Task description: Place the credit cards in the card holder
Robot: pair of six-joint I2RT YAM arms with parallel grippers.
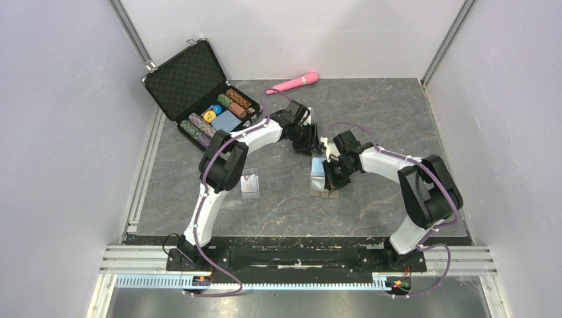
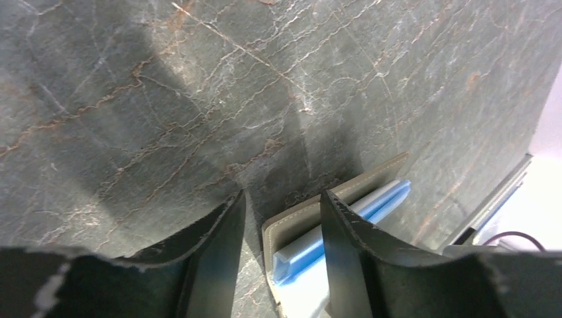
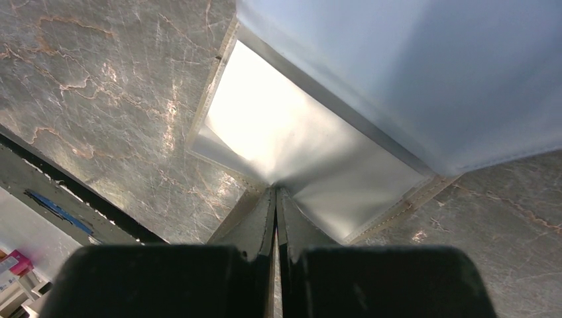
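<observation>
The card holder, a flat thing with stitched brown-grey borders, lies on the table between my grippers; its blue page (image 1: 318, 166) shows in the top view. In the right wrist view, a clear pocket (image 3: 358, 165) with a white area lies beside the raised blue page (image 3: 411, 73). My right gripper is shut at the pocket's creased edge; whether it pinches that edge cannot be told. Part open, my left gripper stands at the holder's far end, one finger (image 2: 344, 245) in front of the holder's layered edge (image 2: 298, 262). No loose card shows between its fingers.
A clear sleeve with a white card-like piece (image 1: 250, 184) lies to the left. An open black case (image 1: 189, 79) of poker chips stands at the back left, with a pink wand (image 1: 291, 83) near the back wall. The right side of the table is clear.
</observation>
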